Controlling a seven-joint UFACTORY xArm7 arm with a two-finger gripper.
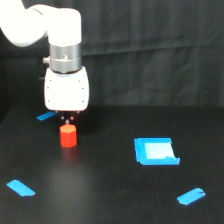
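Note:
A red hexagonal block is on the left side of the camera view. My gripper points down from the white arm, with its tips at the block's upper edge. The dark fingers blend into the black background, so whether they are apart or pressed on the block cannot be made out. Contact between block and table is also unclear.
To the right lies a white square framed by blue tape. Blue tape strips mark the front left, the front right and the back left. Between block and square the table is bare.

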